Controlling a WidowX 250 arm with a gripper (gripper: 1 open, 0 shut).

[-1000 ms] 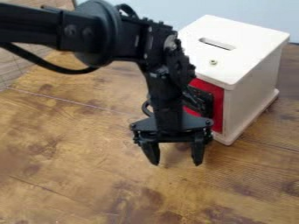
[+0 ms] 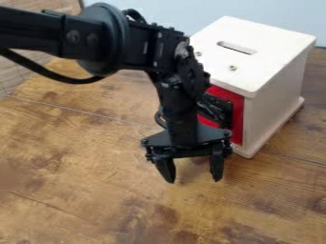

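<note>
The black gripper [image 2: 192,168] points down, open, its two fingers just above the wooden floor in front of a pale wooden box [image 2: 274,105]. The box has a slot in its lid and a red front panel [image 2: 223,95], which the arm partly hides. Nothing shows between the fingers.
The wooden surface [image 2: 90,191] is clear to the left and in front. A pale wall stands behind the box at the upper right, and a lighter edge runs along the upper left.
The arm and gripper have shifted very slightly, the upper arm a little. The box stands as before.
</note>
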